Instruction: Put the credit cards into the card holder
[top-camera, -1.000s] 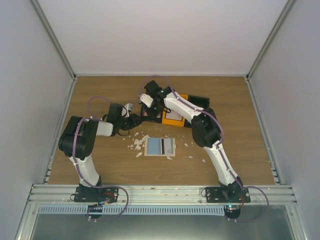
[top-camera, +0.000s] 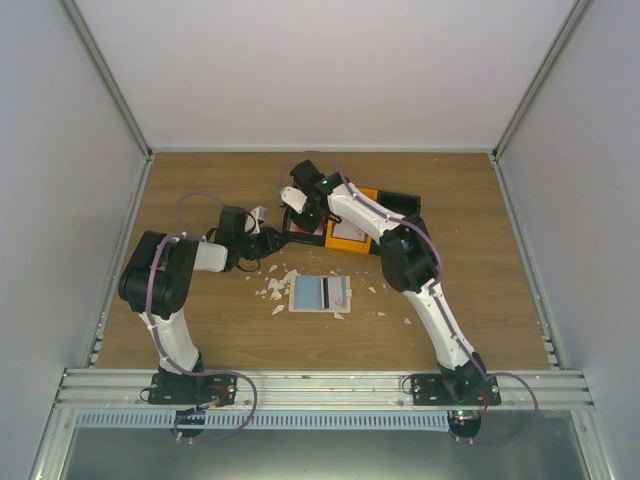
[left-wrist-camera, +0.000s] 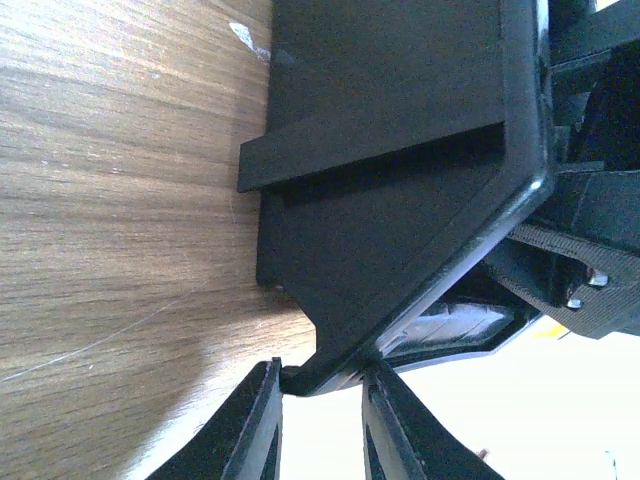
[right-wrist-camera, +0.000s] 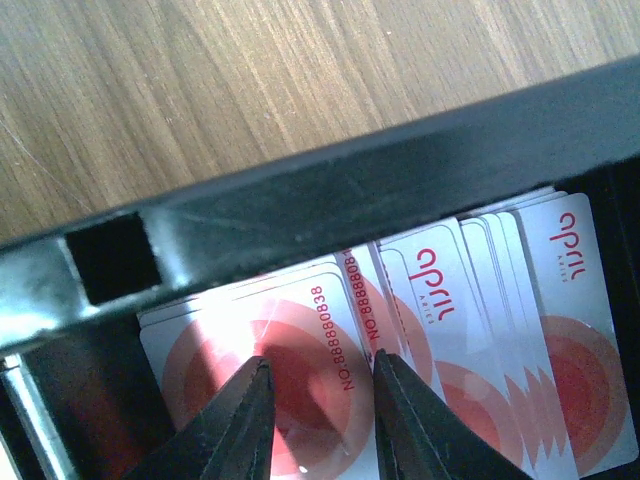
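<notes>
White cards with a red round print (right-wrist-camera: 310, 385) lie in an open black box (right-wrist-camera: 215, 240); several stand overlapped toward its right side. My right gripper is part open above them, its fingertips spread across one card's face; whether they touch it cannot be told. In the left wrist view, a corner of the black box (left-wrist-camera: 400, 215) lies between the fingertips of my left gripper, which is shut on it. From above, a pale flat piece (top-camera: 300, 305) bearing a blue panel and a grey one sits nearer the front; whether it is the card holder is unclear.
A yellow-orange box (top-camera: 352, 246) stands beside the black one, partly under my right arm, with another black container (top-camera: 400, 204) at its right. Small white scraps (top-camera: 279, 283) are scattered around the pale piece. Bare wood lies at both sides and in front.
My right gripper has shifted slightly over the black box; more red shows beneath it now than about a second ago. The left arm and the boxes look unmoved.
</notes>
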